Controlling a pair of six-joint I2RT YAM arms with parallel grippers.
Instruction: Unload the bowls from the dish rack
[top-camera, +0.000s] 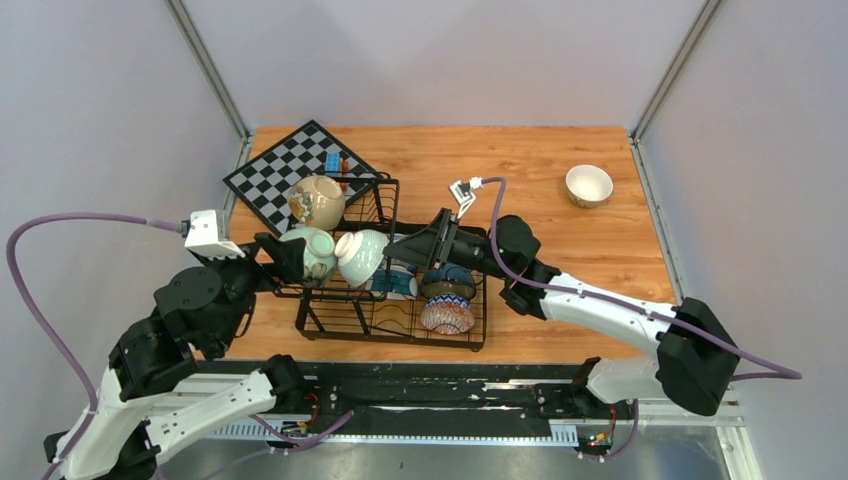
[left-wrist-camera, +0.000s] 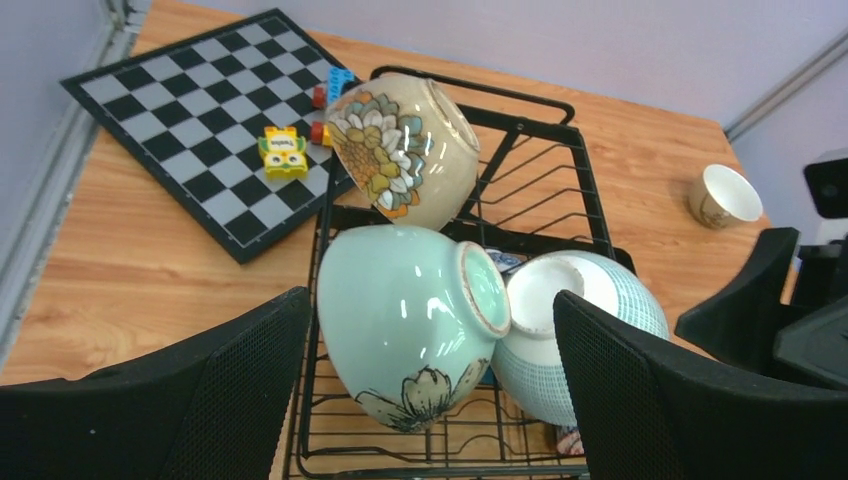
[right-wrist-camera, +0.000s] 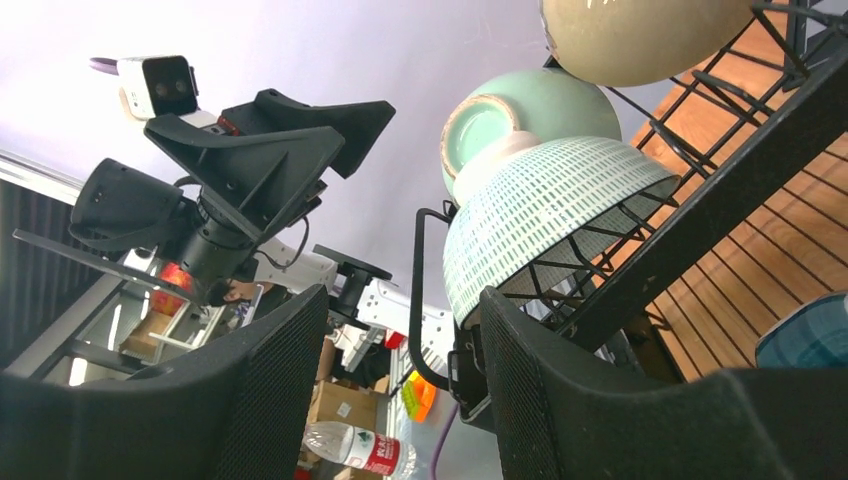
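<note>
A black wire dish rack holds bowls on two levels. On its upper level lean a cream flowered bowl, a pale green bowl and a white textured bowl. Lower down are blue bowls and a patterned red-white bowl. My left gripper stands open just in front of the pale green bowl, nothing held. Beside the white textured bowl's open side is my right gripper, open and empty; whether it touches the rim I cannot tell. One small white bowl sits alone on the table.
A checkered board lies behind the rack at the left, with a yellow toy block and other small blocks on it. The wooden table is clear around the lone white bowl.
</note>
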